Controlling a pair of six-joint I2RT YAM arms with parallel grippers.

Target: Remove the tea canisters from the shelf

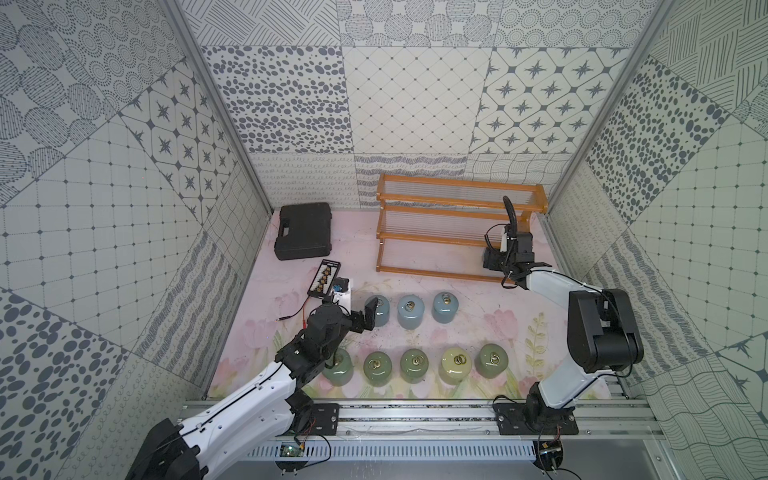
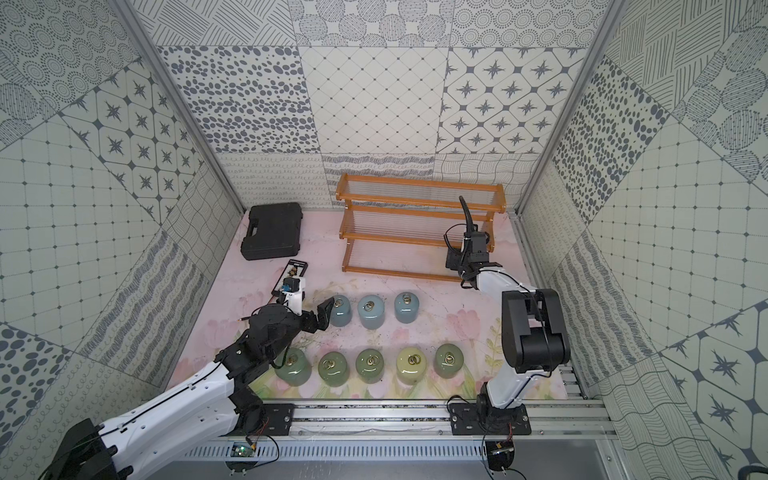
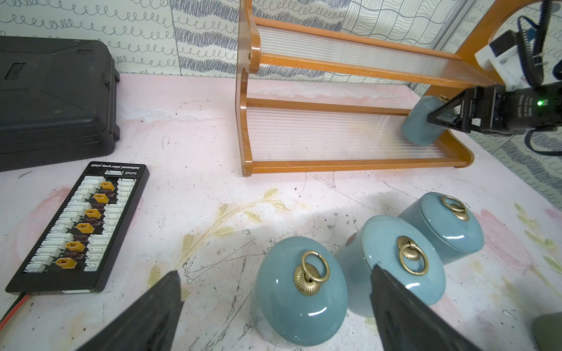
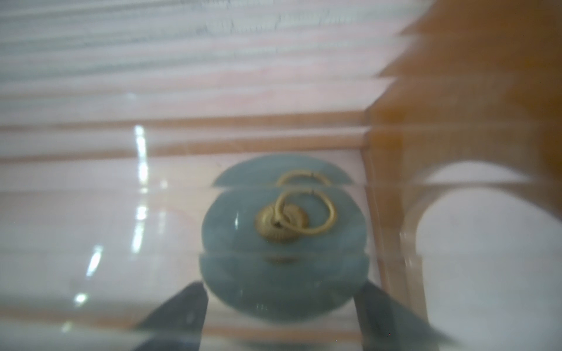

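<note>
One blue-grey canister (image 3: 420, 124) stands on the shelf's lower level, at its right end. My right gripper (image 1: 492, 254) reaches in there, with its fingers (image 4: 186, 313) on either side of that canister, seen blurred in the right wrist view; whether they press on it I cannot tell. The wooden shelf (image 1: 432, 239) shows no other canister. Three blue canisters (image 1: 410, 312) with brass rings stand on the table in front of it. My left gripper (image 1: 365, 315) is open near the leftmost one (image 3: 301, 292), holding nothing.
Several green canisters (image 1: 413, 365) line the table's front edge. A black case (image 1: 304, 230) and a black connector board (image 1: 324, 278) lie at the left. Clear table (image 1: 500, 324) lies right of the blue row. The shelf's upper levels overhang the right gripper.
</note>
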